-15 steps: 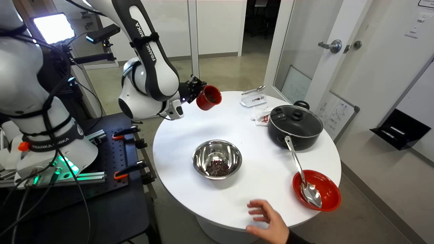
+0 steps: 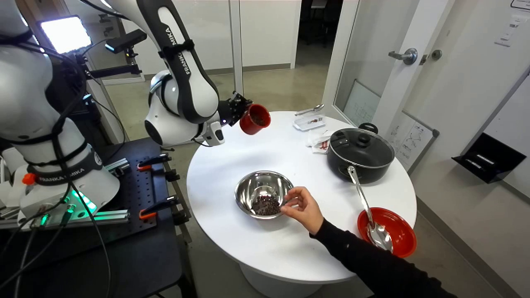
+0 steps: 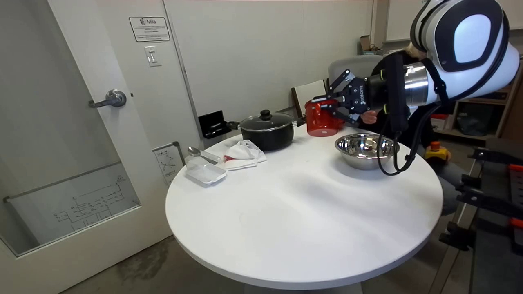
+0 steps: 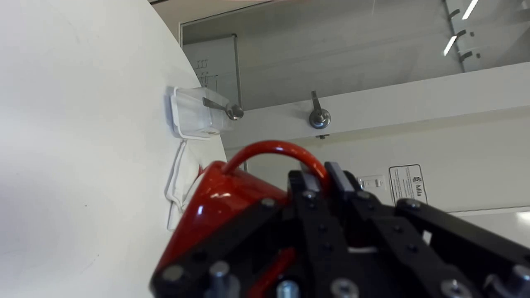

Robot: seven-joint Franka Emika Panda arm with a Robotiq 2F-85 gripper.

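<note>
My gripper is shut on the handle of a red mug (image 4: 231, 198), which hangs in the air over the table's far left side in exterior view 1. The mug (image 2: 254, 119) is tilted, and dark bits show inside it. A steel bowl (image 2: 243, 196) stands on the table, well below and nearer than the mug in that view. Small dark pieces (image 2: 266, 204) lie in its bottom. At the bowl's right rim is a person's hand (image 2: 302, 209), fingers on or close to the edge.
On the white table (image 2: 223, 159) stand a lidded black pot (image 2: 360, 154), a red dish (image 2: 405, 238) with a large spoon across it, a clear container (image 2: 309, 122) with a spoon, and a white cloth (image 3: 244, 156). In exterior view 2 the table's near half is bare.
The person's hand has moved from the table's near edge up to the bowl's right rim. My arm and the mug look the same as before.
</note>
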